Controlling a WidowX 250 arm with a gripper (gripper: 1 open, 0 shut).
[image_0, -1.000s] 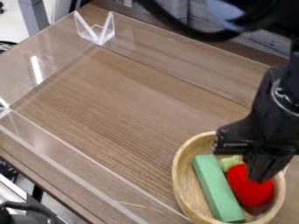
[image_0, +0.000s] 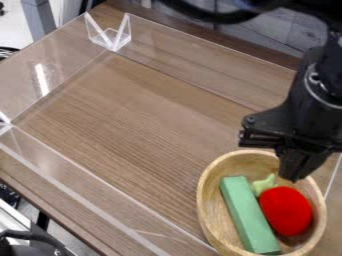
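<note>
My black gripper hangs at the right, over the back of a wooden bowl, shut with nothing visible between its fingers. In the bowl lie a long green block, a red rounded object at the right and a small pale green piece behind them, partly hidden.
The wooden table is clear across the middle and left. A clear plastic holder stands at the back left. Cables and dark parts lie beyond the table's near left edge.
The gripper has shifted slightly upward over the bowl. The bowl and its contents look unmoved.
</note>
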